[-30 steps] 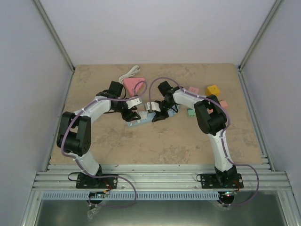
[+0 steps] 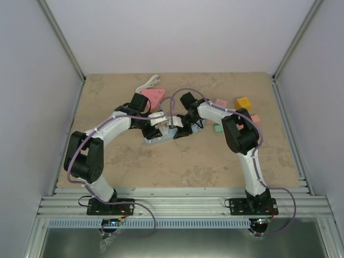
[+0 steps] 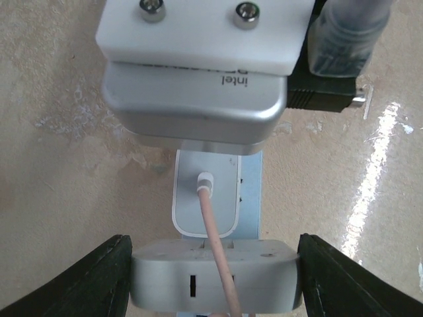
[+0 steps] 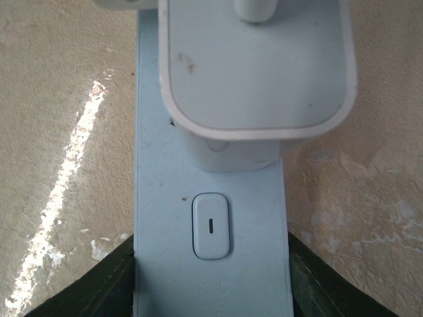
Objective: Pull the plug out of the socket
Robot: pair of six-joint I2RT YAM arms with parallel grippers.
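Note:
A light blue socket strip (image 2: 169, 136) lies mid-table. My right gripper (image 2: 182, 130) is shut on its sides, and the strip (image 4: 165, 277) with its small white switch (image 4: 211, 226) shows between the dark fingers. A white rounded plug stands on the strip; a plug (image 3: 206, 214) with a pink cable shows in the left wrist view. Nearer, a white slotted block (image 3: 165, 281) sits between the fingers of my left gripper. They meet its sides in this view; how firmly cannot be told. The cable crosses over it.
A pink block (image 2: 153, 98) lies behind the left arm, near a coiled white cord (image 2: 148, 83). At the right are a yellow block (image 2: 243, 103) and several pink and green ones. The front of the table (image 2: 177, 166) is clear.
My left gripper has shifted slightly right and toward the front over the strip, and its arm has turned a little. The right arm stays put on the strip.

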